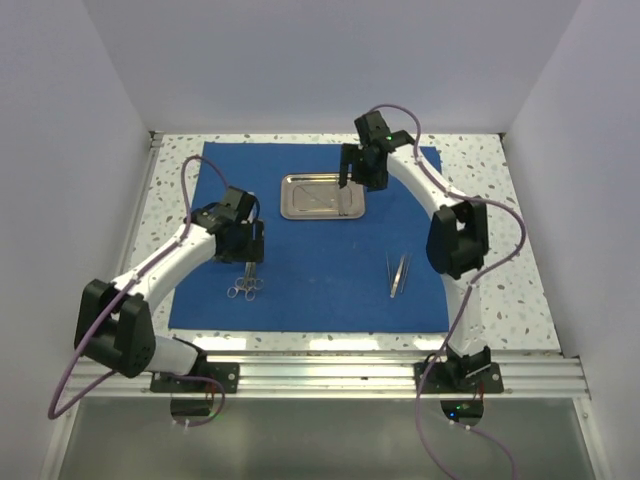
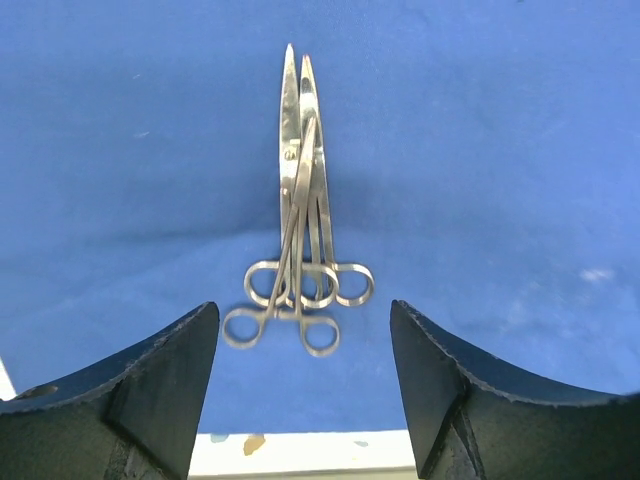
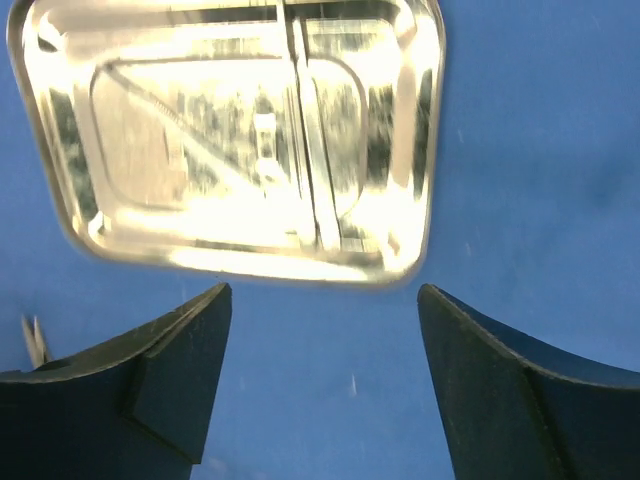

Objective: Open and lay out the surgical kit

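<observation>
Three overlapping scissor-like clamps (image 2: pixel 302 180), silvery with ring handles, lie on the blue cloth at left; one slants across the other two. My left gripper (image 1: pixel 257 240) hovers above them, fingers (image 2: pixel 165 375) spread, nothing between. A shallow metal tray (image 1: pixel 288 200) rests on the cloth's far half. Inside it, a straight slim tool (image 3: pixel 318 165) stands near the right side, and another thin tool (image 3: pixel 185 125) lies slanted; glare hides detail. My right gripper (image 1: pixel 346 165) is over the tray's right end, open and empty. Several slim tools (image 1: pixel 399 277) lie side by side on the cloth at right.
Blue cloth (image 1: pixel 320 280) covers most of the speckled table (image 1: pixel 500 240), with its middle front area bare. Walls rise at the back and both sides. A metal rail (image 1: pixel 320 370) runs along the front edge.
</observation>
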